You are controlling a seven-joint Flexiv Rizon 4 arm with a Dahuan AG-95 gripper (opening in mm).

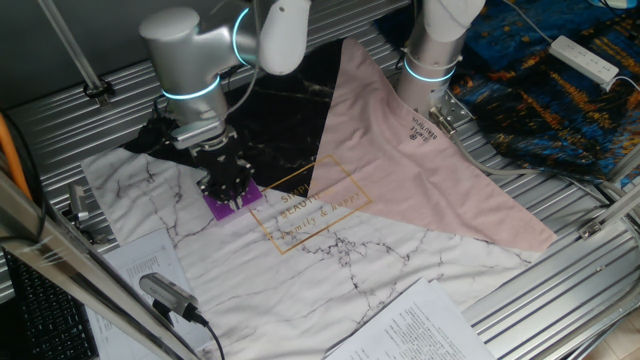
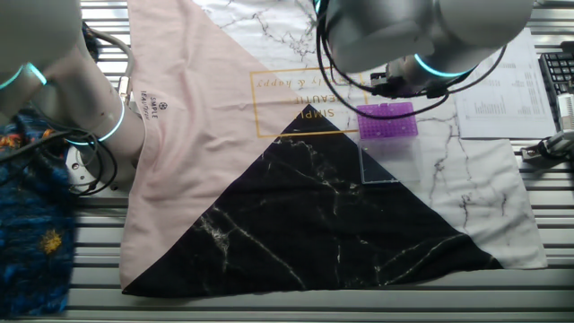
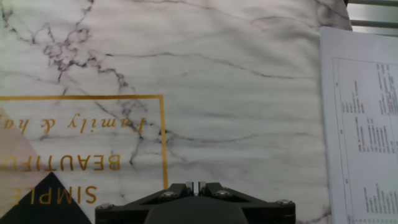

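A purple gridded rack [image 2: 387,121] lies on the marble-print cloth, with a clear plastic cover or box part [image 2: 387,163] beside it on the black patch. In exterior view 1, my black gripper [image 1: 230,198] is over the purple rack [image 1: 246,198] and hides much of it; the height between them is hard to judge. The wrist view shows my gripper with its fingertips together and nothing visible between them. The rack is outside that view.
The cloth [image 1: 430,205] covers most of the slatted table. Printed sheets [image 1: 415,325] lie at the front, and more paper [image 1: 150,265] at the left beside a keyboard [image 1: 45,315]. A metal post [image 1: 75,255] and a small cabled device [image 1: 168,292] stand near the left.
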